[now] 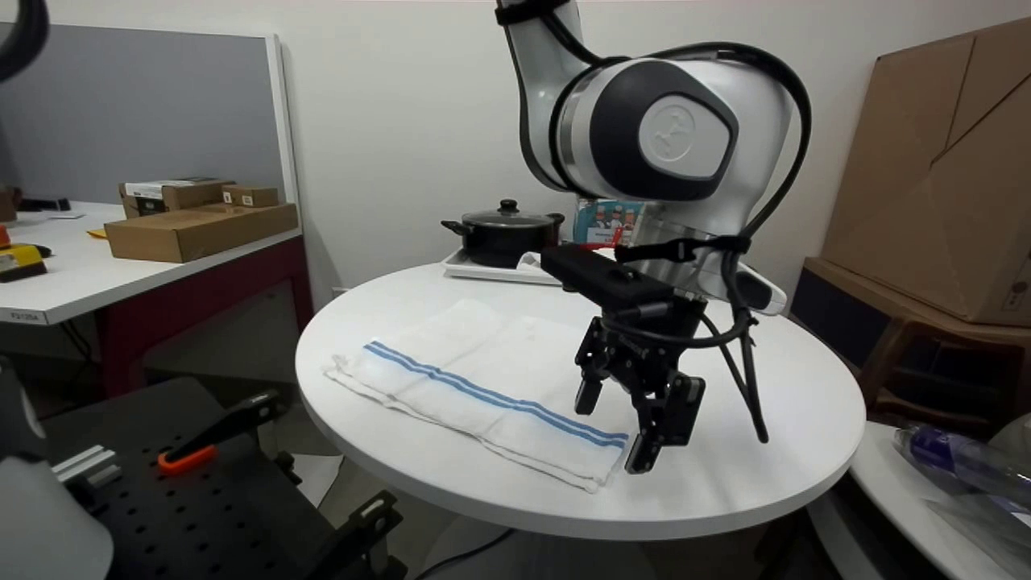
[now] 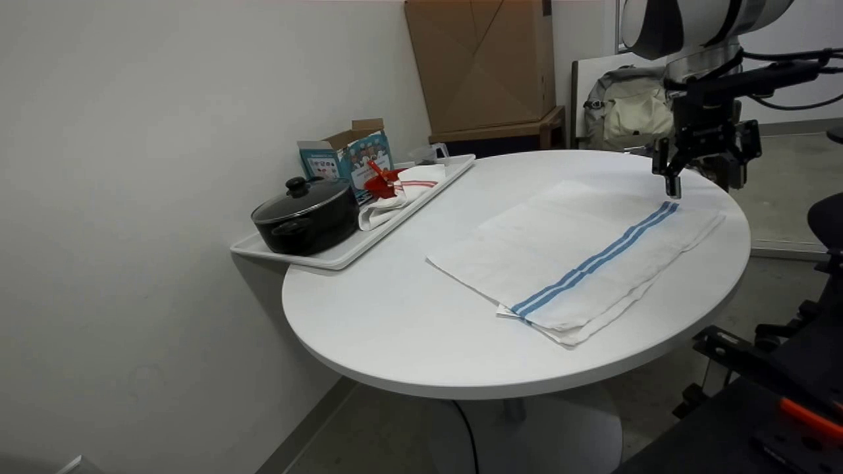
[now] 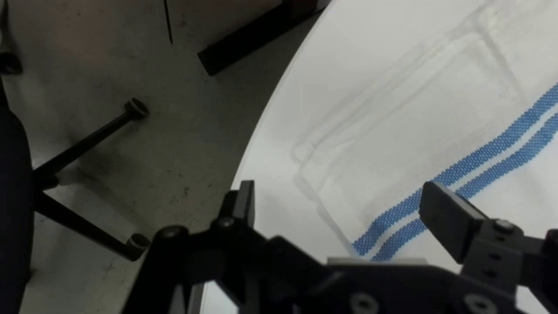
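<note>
A white towel (image 1: 464, 406) with two blue stripes lies folded and fairly flat on the round white table (image 1: 763, 454). My gripper (image 1: 615, 435) hangs low over the towel's right end, near where the stripes meet its edge, its fingers spread. Seen in the wrist view, the towel (image 3: 397, 146) runs up to the right, and one finger pad (image 3: 444, 214) covers part of the blue stripes. The other finger (image 3: 244, 204) is over bare table outside the towel. Nothing sits between the fingers of the gripper. Whether a fingertip touches the cloth, I cannot tell.
At the back by the wall, a white tray (image 2: 355, 254) holds a black lidded pot (image 2: 308, 217), a blue box (image 2: 369, 158) and a red-striped cloth (image 2: 407, 189). The table's rim curves close to the gripper; bare tabletop lies around the towel.
</note>
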